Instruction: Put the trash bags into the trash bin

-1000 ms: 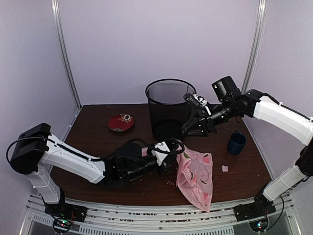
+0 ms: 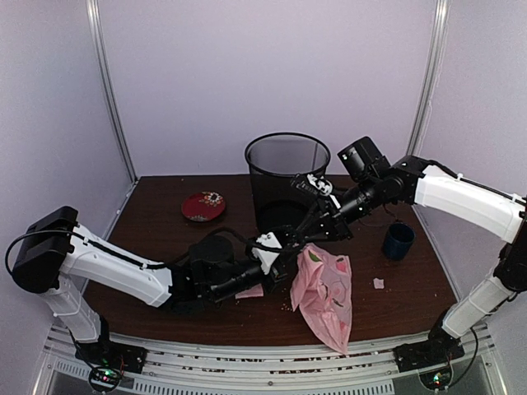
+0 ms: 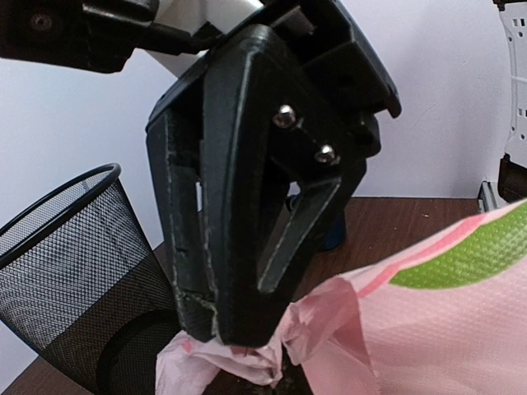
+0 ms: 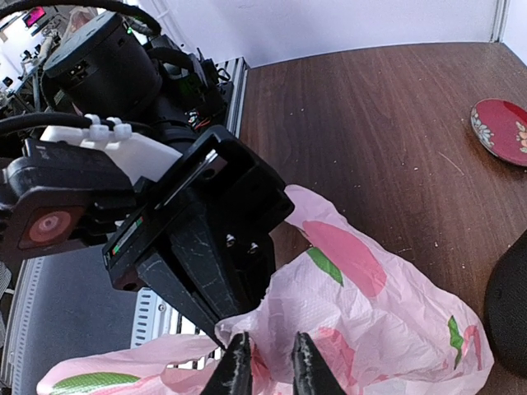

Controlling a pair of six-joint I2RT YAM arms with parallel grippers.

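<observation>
A pink trash bag (image 2: 323, 292) with green and dark pink patches hangs over the table in front of the bin, its lower end reaching the front edge. My left gripper is shut on a gathered part of it, as the right wrist view shows. Just beside that grip, my right gripper has its fingers (image 4: 239, 362) a little apart with pink film between them. The left wrist view shows those dark fingers (image 3: 247, 304) reaching down onto the bag's edge. The black mesh trash bin (image 2: 268, 193) stands upright behind both grippers.
A red patterned plate (image 2: 202, 206) lies left of the bin. On the right stand a dark blue cup (image 2: 398, 240) and a small pink scrap (image 2: 379, 283). Small crumbs (image 2: 286, 308) lie left of the bag. The table's left side is mostly bare.
My right gripper has moved left and down to the bag beside my left gripper, and its fingers have drawn closer together. The left arm and the bag have shifted slightly left.
</observation>
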